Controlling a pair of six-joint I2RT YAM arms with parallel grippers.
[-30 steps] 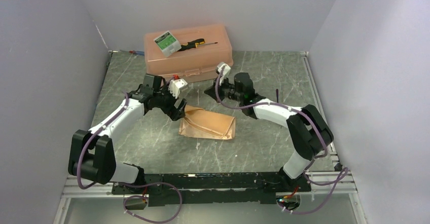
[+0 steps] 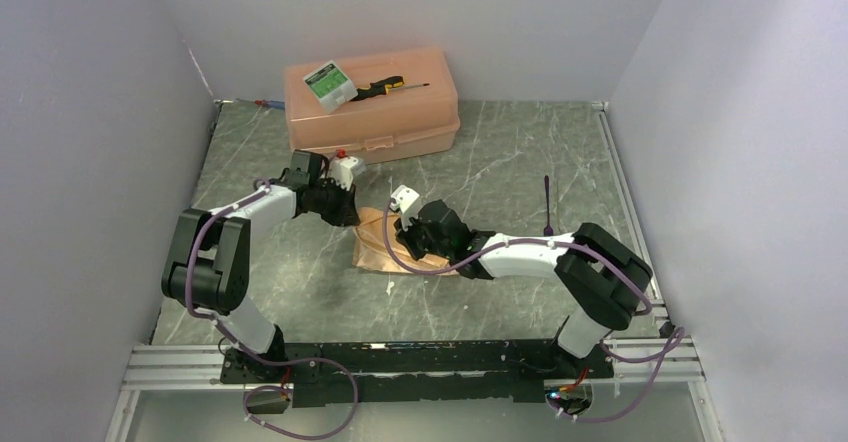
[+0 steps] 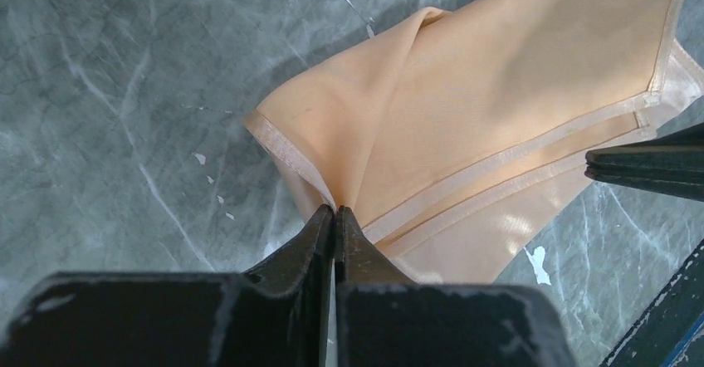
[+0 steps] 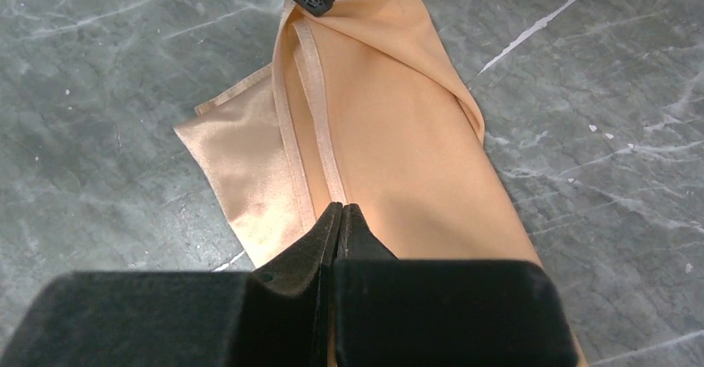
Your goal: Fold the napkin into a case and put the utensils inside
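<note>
The peach napkin (image 2: 377, 247) (image 3: 531, 68) (image 4: 390, 134) lies folded on the marble table, with lighter hemmed bands along its folds. My left gripper (image 2: 354, 222) is shut on the napkin's left corner, pinching the hem. My right gripper (image 2: 401, 242) is shut, held over the middle of the napkin, with nothing seen between its fingers. A dark purple utensil (image 2: 547, 202) lies on the table at the right.
A pink storage box (image 2: 370, 127) with a screwdriver (image 2: 380, 88) and a labelled packet (image 2: 330, 85) on its lid stands at the back. The table around the napkin is mostly clear.
My left gripper has shut on the napkin's corner. My right arm has come down and forward from behind the napkin to over it.
</note>
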